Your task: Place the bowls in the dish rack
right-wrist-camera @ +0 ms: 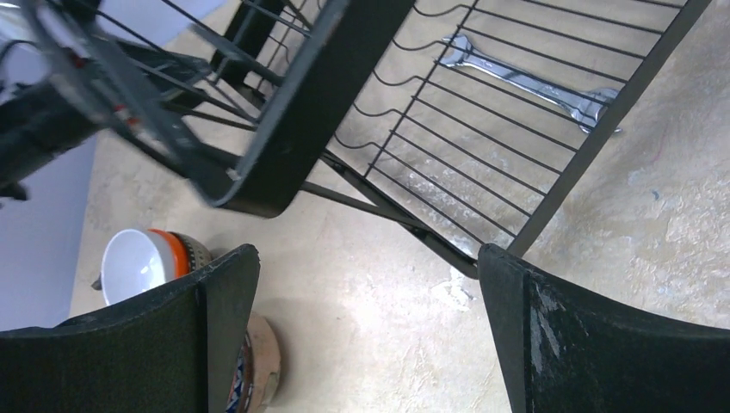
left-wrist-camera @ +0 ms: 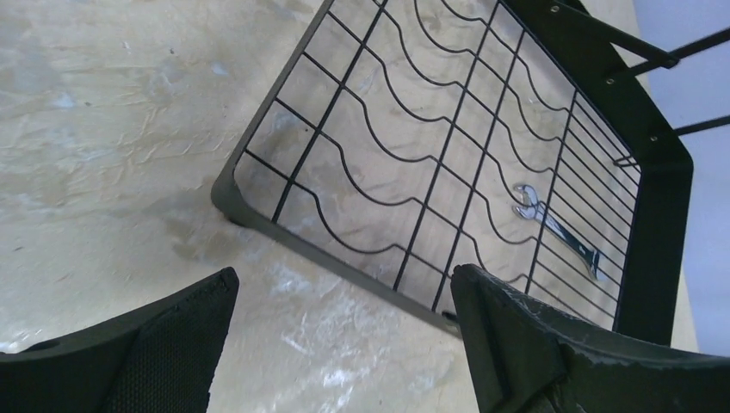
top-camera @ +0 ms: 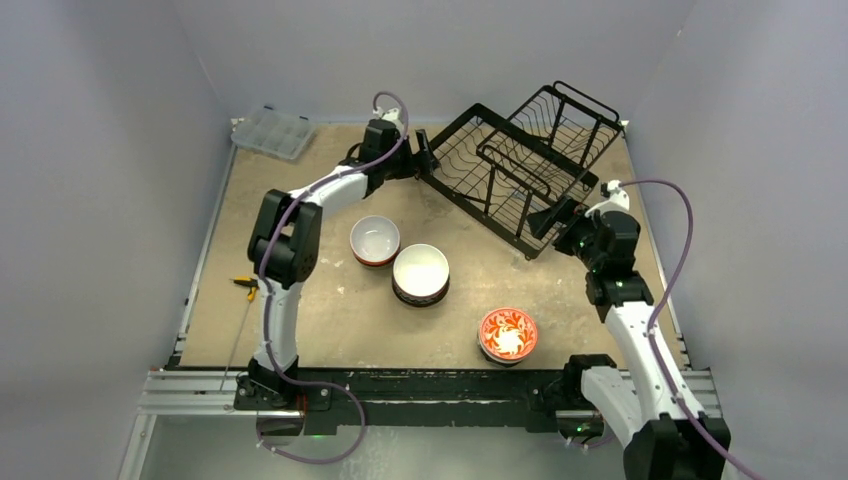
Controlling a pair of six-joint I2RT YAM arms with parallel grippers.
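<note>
The black wire dish rack [top-camera: 462, 199] stands at the back right of the table, its upper tier tilted and holding nothing. Three bowl groups are on the table: a white-inside bowl [top-camera: 375, 238] with a red rim, a cream-inside bowl [top-camera: 421, 270] that looks stacked, and a red floral one [top-camera: 508, 333] near the front. My left gripper is open by the rack's left corner, its fingers apart and empty. Over the rack's right end, my right gripper is open too, with the rack's frame in the gap's view.
Inside the rack's footprint lies a metal wrench [right-wrist-camera: 534, 82]. A clear plastic organizer [top-camera: 273, 133] sits at the back left, and a yellow-handled tool [top-camera: 247, 285] at the left. Between rack and bowls the table is bare.
</note>
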